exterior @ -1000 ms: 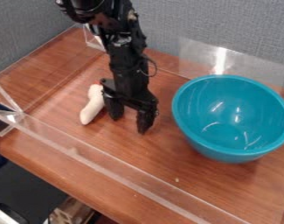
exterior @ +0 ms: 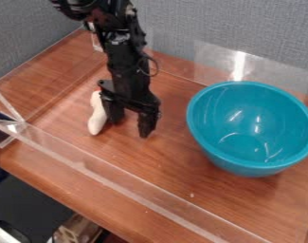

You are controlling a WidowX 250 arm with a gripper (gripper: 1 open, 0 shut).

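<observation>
My black gripper (exterior: 128, 118) hangs low over the wooden table at the centre left, open, its fingers pointing down. Just left of it lies a white elongated object (exterior: 97, 116), its upper end partly behind the gripper. A turquoise bowl (exterior: 251, 127) stands to the right of the gripper, empty and apart from it.
A clear acrylic border (exterior: 199, 220) runs along the table's front, and a clear panel stands at the back right. Grey padded walls (exterior: 250, 21) rise behind. The wooden table (exterior: 182, 180) is bare between the gripper and the front border.
My gripper has shifted slightly left and up toward the white object. The bowl and the white object look unmoved.
</observation>
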